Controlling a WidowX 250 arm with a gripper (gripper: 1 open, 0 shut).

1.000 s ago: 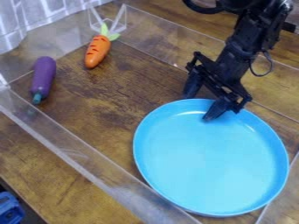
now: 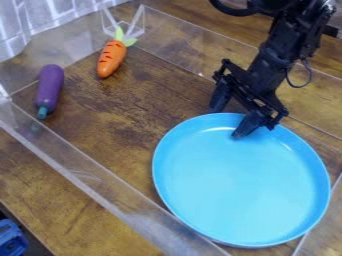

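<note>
The black robot arm (image 2: 278, 55) reaches down from the upper right, its gripper (image 2: 245, 108) low over the back rim of a large blue plate (image 2: 241, 190). The black fingers stand apart from one another, open, and do not hold anything. A toy carrot (image 2: 112, 58) with a pale green top lies at the upper left. A purple eggplant (image 2: 48, 88) lies left of it.
A clear plastic wall (image 2: 88, 175) runs along the left and front of the wooden surface (image 2: 147, 110). A blue object (image 2: 8, 238) shows at the lower left corner. Bare wood lies between the vegetables and the plate.
</note>
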